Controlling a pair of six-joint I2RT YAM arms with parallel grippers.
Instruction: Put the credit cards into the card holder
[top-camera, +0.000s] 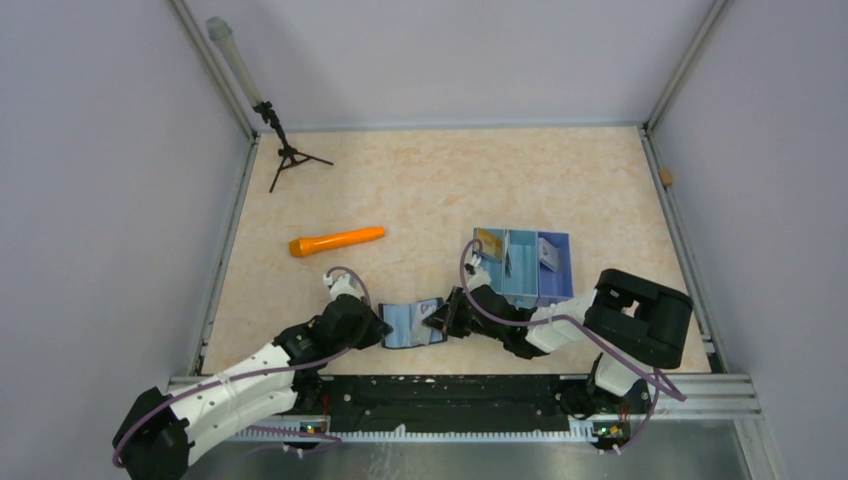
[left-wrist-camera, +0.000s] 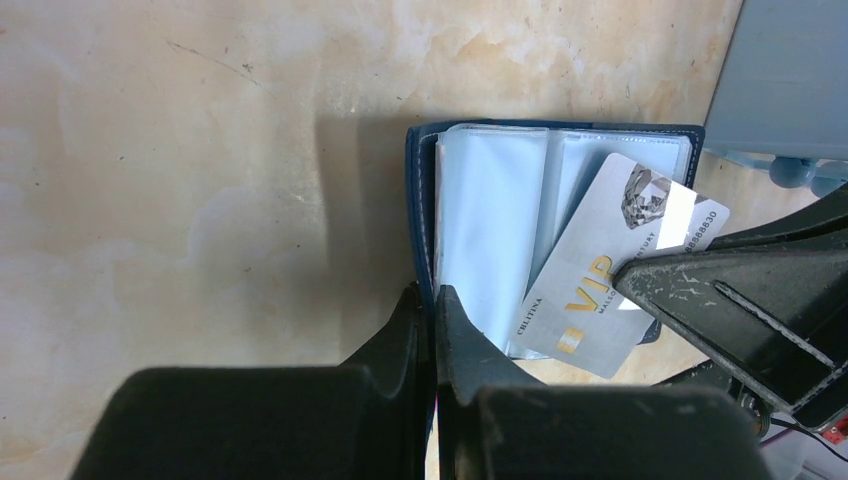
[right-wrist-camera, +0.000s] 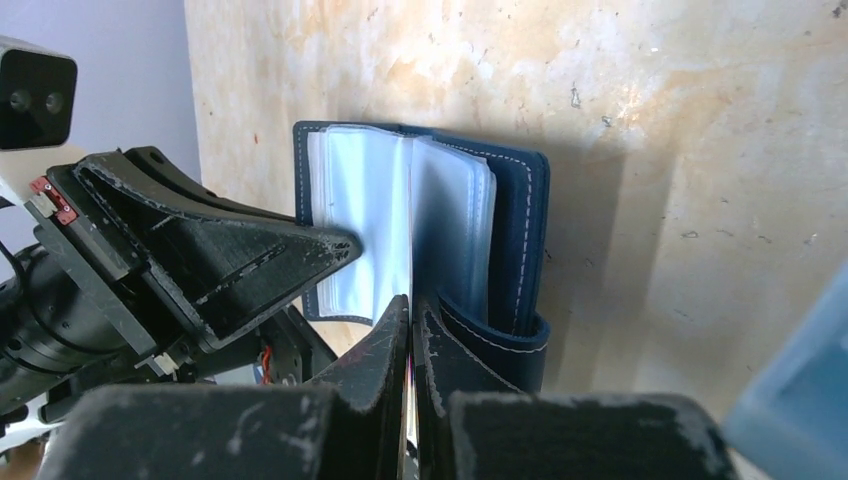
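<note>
The dark blue card holder lies spread on the table with its clear pockets showing. My left gripper is shut on its left edge. A silver VIP card stands tilted over the holder's right-hand pockets, one lower corner reaching past the near edge. My right gripper is shut on this card, which appears edge-on as a thin line in the right wrist view. Whether any edge of the card is inside a pocket, I cannot tell. From above, both grippers meet the holder near the table's front edge.
A blue divided box stands behind my right arm, with a gold card and a pale card in separate compartments. An orange microphone-shaped object lies at the left. The back of the table is mostly clear.
</note>
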